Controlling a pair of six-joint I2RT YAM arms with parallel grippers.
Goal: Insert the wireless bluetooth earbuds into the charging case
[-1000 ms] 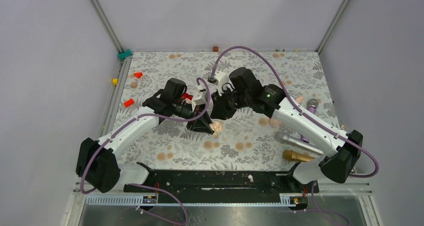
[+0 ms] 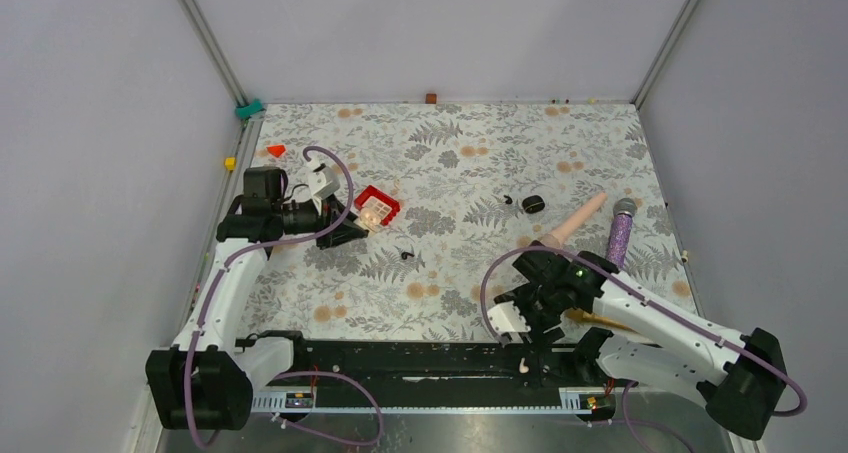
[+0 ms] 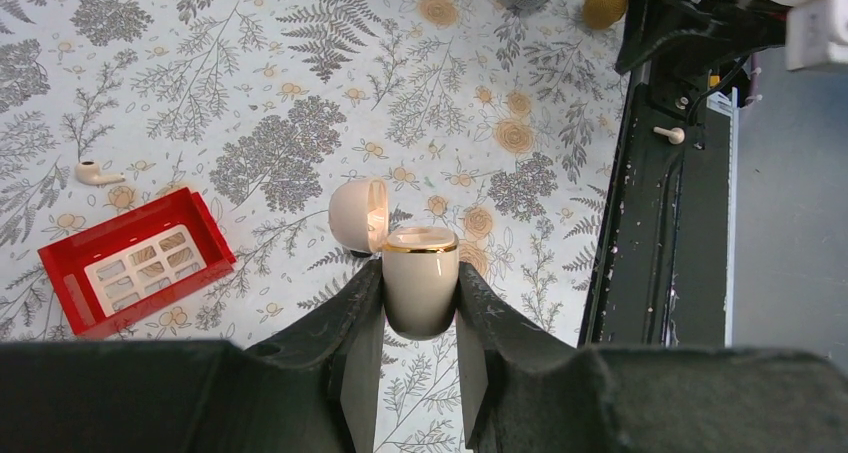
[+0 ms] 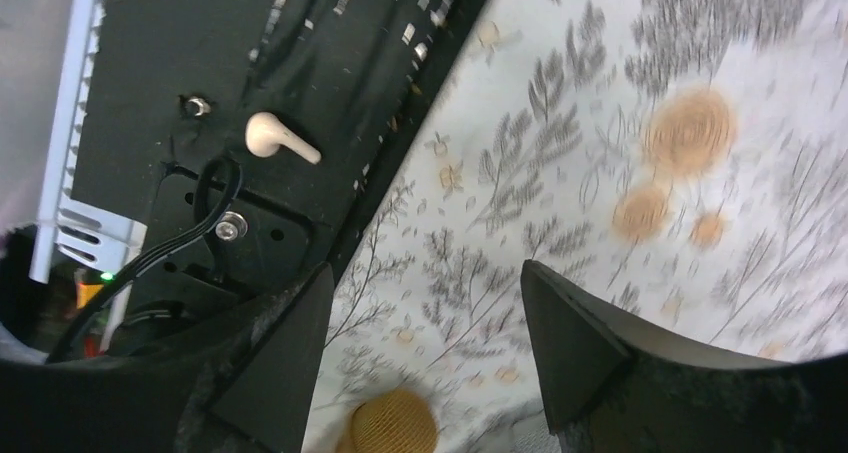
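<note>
My left gripper (image 2: 355, 227) is shut on the open white charging case (image 3: 420, 288), its lid (image 3: 350, 213) tipped back, above the table beside a red basket (image 2: 362, 198). A white earbud (image 3: 97, 174) lies near that basket in the left wrist view. Another white earbud (image 4: 275, 136) lies on the black front strip, also visible in the top view (image 2: 523, 366). My right gripper is open over the table's front edge, near that earbud, with nothing between its fingers.
On the right lie a pink rod (image 2: 585, 210), a purple microphone (image 2: 621, 233) and a gold cylinder (image 4: 390, 423). Small dark objects (image 2: 532, 203) sit right of centre. The table's middle is mostly clear.
My right arm has moved away from the left gripper, right and down to the front edge. The left arm has pulled back left with the case.
</note>
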